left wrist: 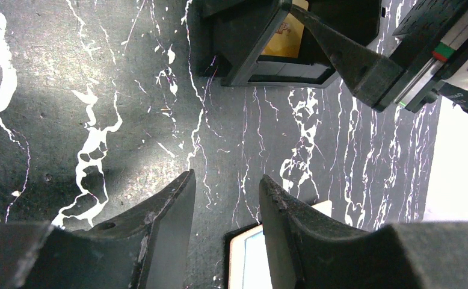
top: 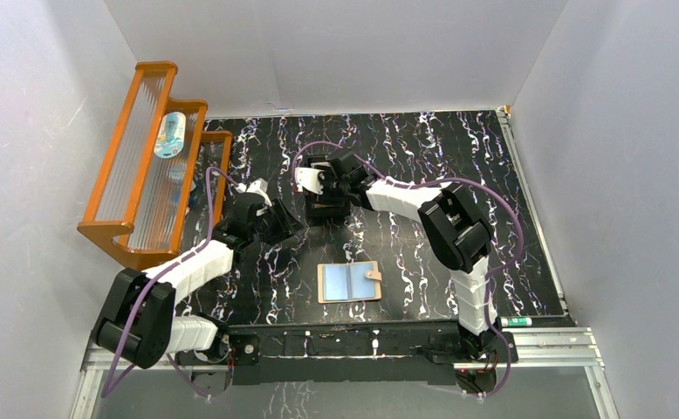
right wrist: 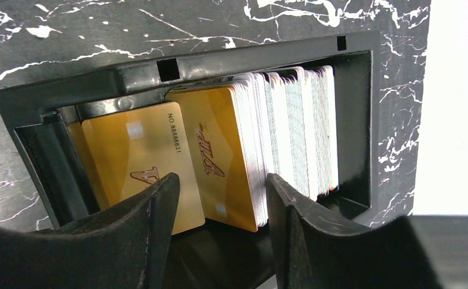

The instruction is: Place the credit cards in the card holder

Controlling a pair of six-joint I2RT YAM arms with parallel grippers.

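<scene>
A black box (right wrist: 364, 132) at the top centre holds a stack of gold cards (right wrist: 210, 156), white-edged, with one card (right wrist: 120, 144) lying separately at its front. My right gripper is over the box, open, its fingertips at the card faces and stack edge. My left gripper is open over the table left of the box, with nothing between its fingers. The card holder (top: 337, 281) lies open at the front centre, pale blue sleeves inside a tan cover.
An orange wooden shelf (top: 118, 223) with a packaged item (top: 170, 135) stands at the left. The back right of the dark marbled table (top: 458, 148) is clear. Grey walls surround the table.
</scene>
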